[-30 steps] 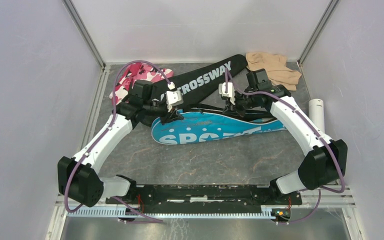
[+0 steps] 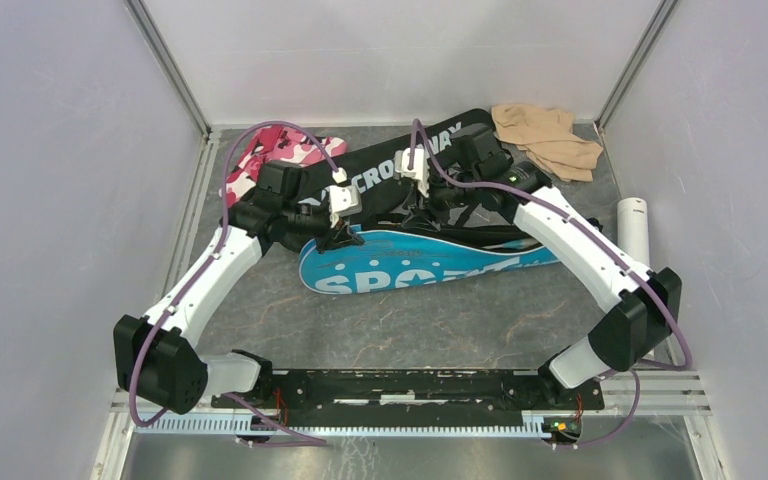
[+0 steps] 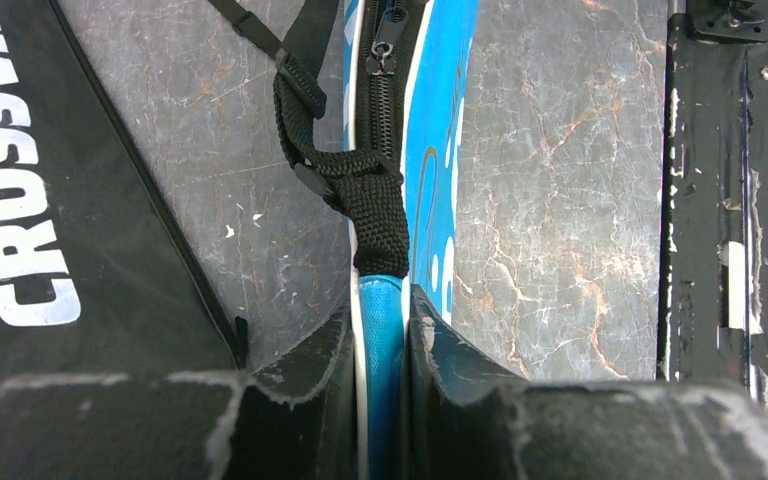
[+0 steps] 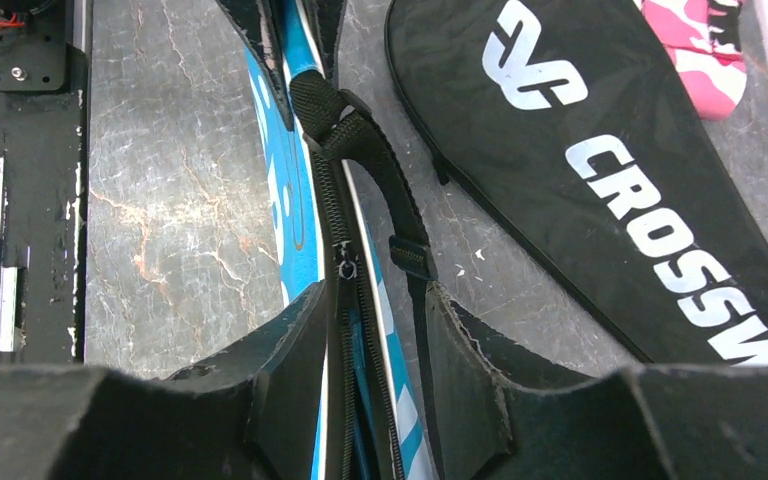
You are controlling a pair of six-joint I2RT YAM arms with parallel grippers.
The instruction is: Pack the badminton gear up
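Note:
The blue SPORT bag [image 2: 400, 266] lies lengthwise across the middle, its zip partly open toward the right. In the left wrist view my left gripper is shut on the bag's blue end, beside a black strap [image 3: 370, 205]. My right gripper is open above the zip, with the zipper pull [image 4: 348, 262] just ahead of its fingers and the strap hanging alongside. A black CROSSWAY bag [image 2: 400, 160] lies behind the blue bag.
Pink camouflage cloth [image 2: 260, 155] is at back left, tan cloth [image 2: 545, 135] at back right. A white roll [image 2: 632, 230] stands along the right side. The grey floor in front is clear.
My right gripper has moved left along the blue bag toward my left gripper. The left arm is almost still, with the bag's left end shifted slightly toward the front.

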